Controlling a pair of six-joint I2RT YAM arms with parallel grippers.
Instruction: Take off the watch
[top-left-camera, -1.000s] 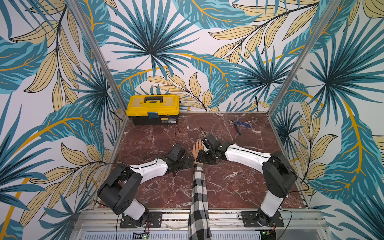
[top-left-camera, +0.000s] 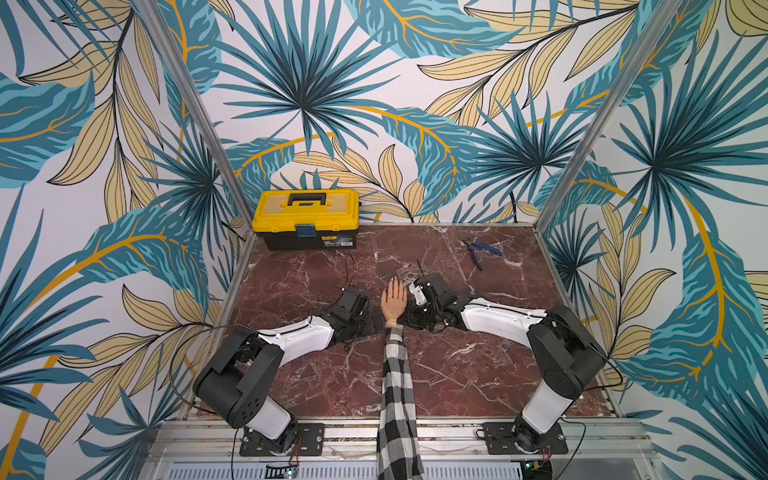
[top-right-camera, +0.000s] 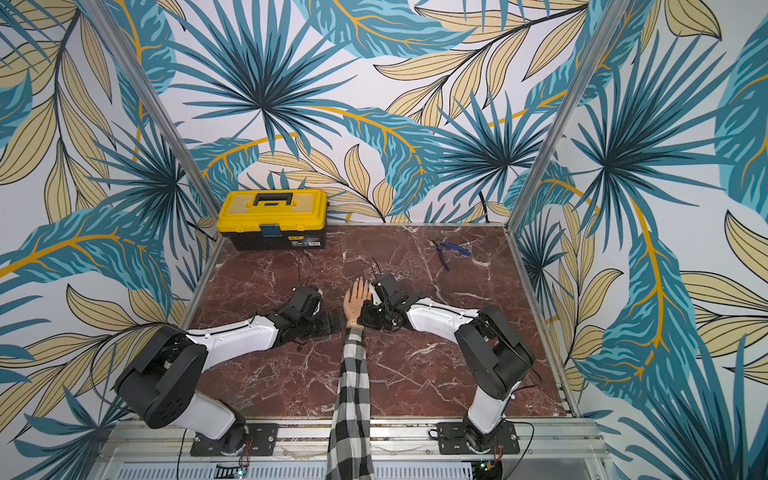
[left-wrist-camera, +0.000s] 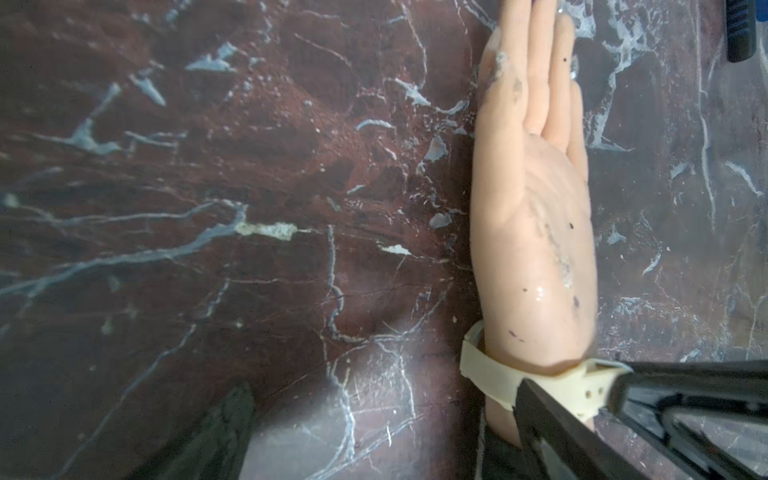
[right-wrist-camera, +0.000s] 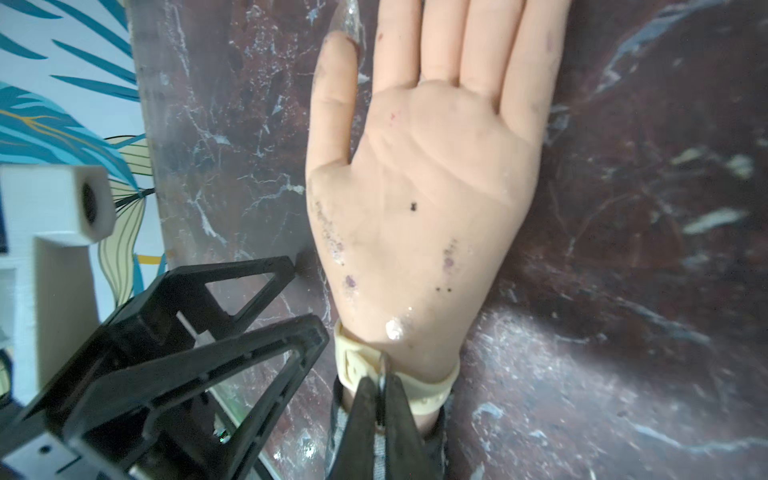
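Note:
A mannequin hand lies palm up on the marble table, its checked sleeve running to the near edge. A cream watch strap circles its wrist. My left gripper is open beside the wrist, low over the table, one finger in front of the strap in its own wrist view. My right gripper is shut at the little-finger side of the wrist, its tips over the strap by the buckle; whether any strap is between them I cannot tell.
A yellow-lidded toolbox stands at the back left. Blue-handled pliers lie at the back right. The table's front left and front right are clear apart from the arms.
My right wrist and forearm have shifted slightly to the right, uncovering more of the hand in the top left view. The left arm has barely moved.

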